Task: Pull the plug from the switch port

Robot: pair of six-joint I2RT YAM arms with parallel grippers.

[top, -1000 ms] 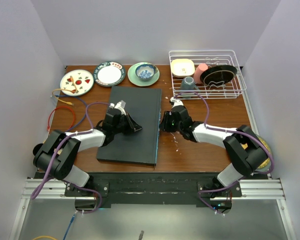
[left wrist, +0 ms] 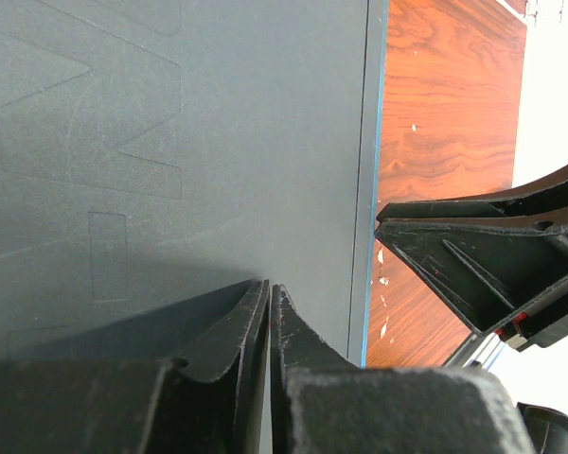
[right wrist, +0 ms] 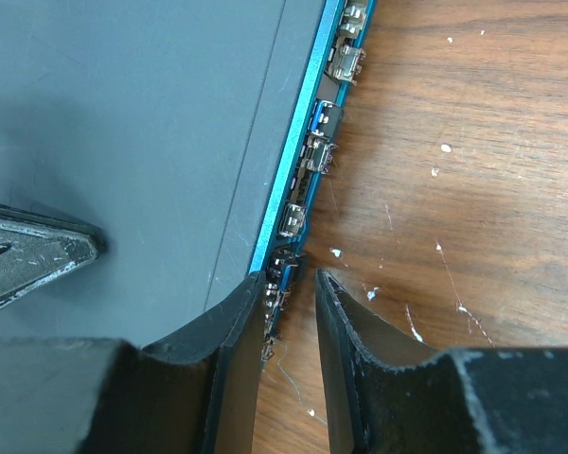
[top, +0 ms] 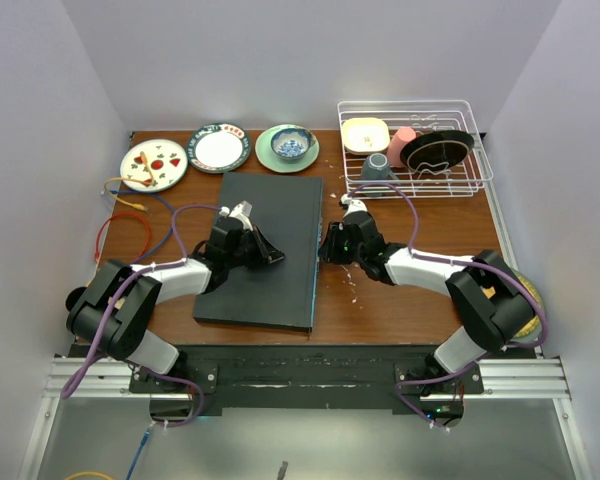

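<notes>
The dark switch (top: 250, 300) lies flat on the table, with a row of metal ports (right wrist: 346, 62) along its right edge. My left gripper rests on the switch's top, its fingertips closed together; nothing shows between them. My right gripper is at that port edge, fingers slightly apart, over small metal parts at the lower end of the row. Whether a plug is among them, or held between the fingers, I cannot tell.
A wire rack (top: 460, 180) with cups and dishes stands at the back right, plates (top: 217, 160) along the back, loose cables (top: 100, 235) at the left. Bare table (right wrist: 473, 170) lies right of the switch.
</notes>
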